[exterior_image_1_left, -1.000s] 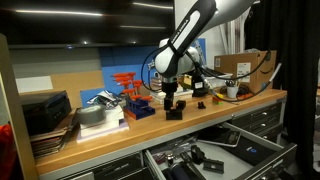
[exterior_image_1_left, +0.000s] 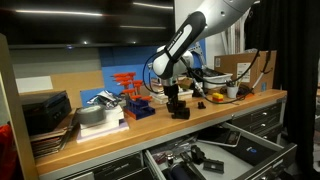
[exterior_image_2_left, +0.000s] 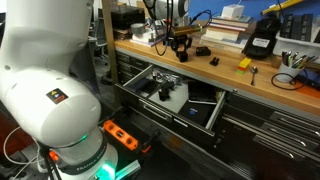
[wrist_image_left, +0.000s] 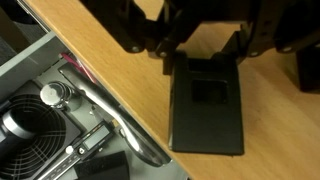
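Observation:
A black box-like object (wrist_image_left: 207, 115) with a recessed square on its face is pinched between my fingers in the wrist view. My gripper is shut on its upper end. The same black object (exterior_image_1_left: 181, 113) appears in exterior view 1 at the wooden counter (exterior_image_1_left: 110, 143), just below my gripper (exterior_image_1_left: 173, 101). Whether it touches the counter is hard to tell. From the other side, the object (exterior_image_2_left: 183, 56) shows small and dark near the counter's front edge.
Beneath the counter an open drawer (exterior_image_2_left: 207, 123) holds several tools and dark items. Red racks (exterior_image_1_left: 128, 84) and stacked trays (exterior_image_1_left: 92, 117) stand left of the arm. A yellow item (exterior_image_2_left: 245, 63) and a dark case (exterior_image_2_left: 267, 36) occupy the counter elsewhere.
In exterior view 1 the black object has shifted slightly to the right and looks turned or tilted compared with before. The arm has moved only a little with it.

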